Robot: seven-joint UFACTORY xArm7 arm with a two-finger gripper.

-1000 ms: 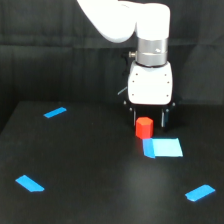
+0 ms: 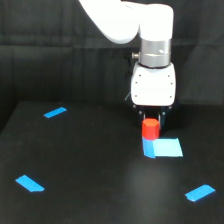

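Note:
A red block [image 2: 151, 129] is upright at the right of centre, just at the back edge of the pale blue paper [image 2: 168, 148] and the brighter blue strip [image 2: 148, 148]. Directly over it is my gripper [image 2: 151, 116], pointing down from the white hand [image 2: 153, 85]. Its dark fingers come down around the block's upper part and blend into the black background. Whether they press on the block cannot be made out, nor whether the block is clear of the table.
Blue tape strips lie on the black table [image 2: 90, 150]: one at the back left [image 2: 55, 112], one at the front left [image 2: 29, 184], one at the front right [image 2: 200, 192]. The left and front of the table are otherwise bare.
My hand is slightly lower and a little to the right. The red block has shifted a little to the right, and the dark fingers appear closer to it.

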